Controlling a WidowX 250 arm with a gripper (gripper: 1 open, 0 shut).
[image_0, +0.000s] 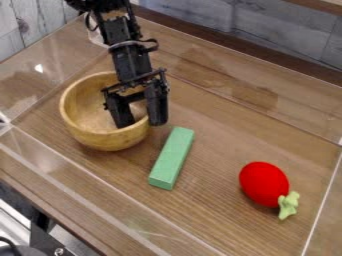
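Note:
My black gripper (134, 100) is open over a yellow-tan bowl (88, 132) at the left of the view, its lower parts covering part of the bowl's right side and inside. A light green bar (171, 158) lies on the wooden table just right of the bowl. A red object with a pale green leafy end (263, 185), like a toy vegetable, rests at the lower right. What is inside the bowl behind the gripper is hidden.
The wooden table (241, 80) is clear across the upper right and the middle right. A cable or dark part shows at the lower left corner.

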